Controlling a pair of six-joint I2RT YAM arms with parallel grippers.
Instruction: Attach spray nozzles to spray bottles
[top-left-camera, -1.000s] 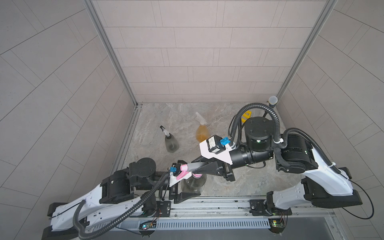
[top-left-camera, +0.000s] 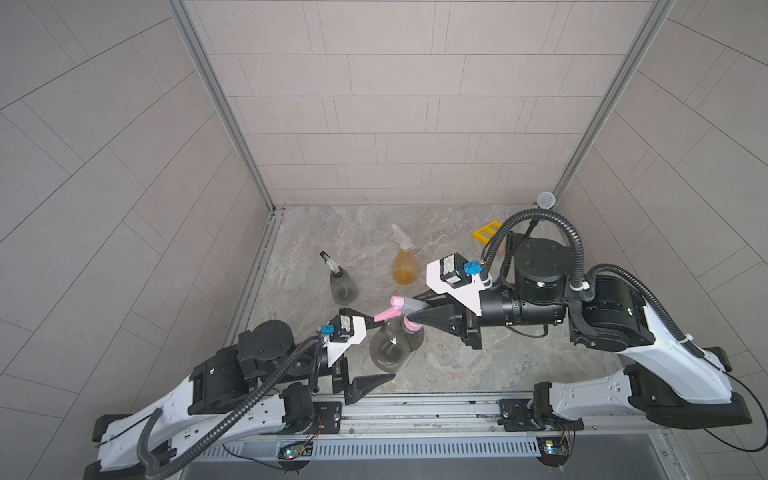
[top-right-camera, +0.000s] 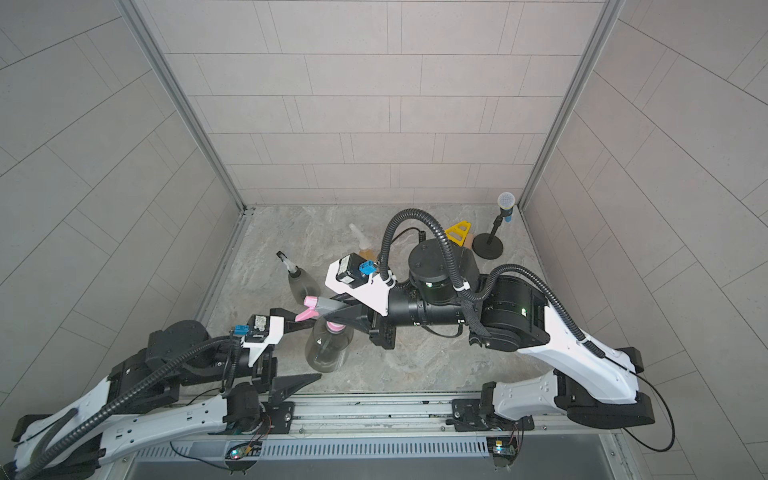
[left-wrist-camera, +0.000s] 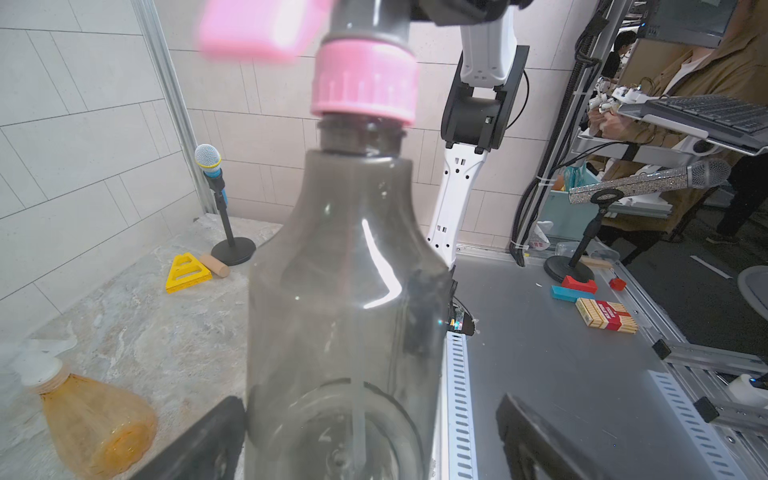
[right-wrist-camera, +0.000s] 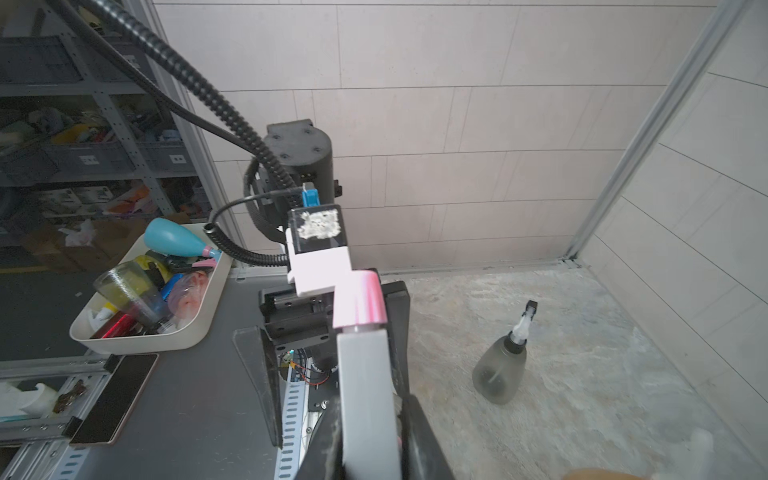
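Observation:
A pink-and-grey spray nozzle (top-left-camera: 398, 305) sits atop a clear grey bottle (left-wrist-camera: 344, 304), its pink collar (left-wrist-camera: 365, 78) round the neck; whether it is fastened cannot be told. My right gripper (top-left-camera: 424, 313) is at the nozzle's grey head; its exact grip is hard to make out. My left gripper stands open low around that bottle, its fingers blurred. An orange bottle with white nozzle (top-left-camera: 405, 264) and a small grey bottle with nozzle (top-left-camera: 342, 285) stand farther back.
A yellow plastic piece (left-wrist-camera: 189, 272), a wooden block and a microphone on a stand (top-right-camera: 487, 245) are at the back right. The right arm covers much of the table's right half.
My right arm, with the nozzle at its gripper, has moved right and slightly up in the top left view. The left gripper has shifted slightly.

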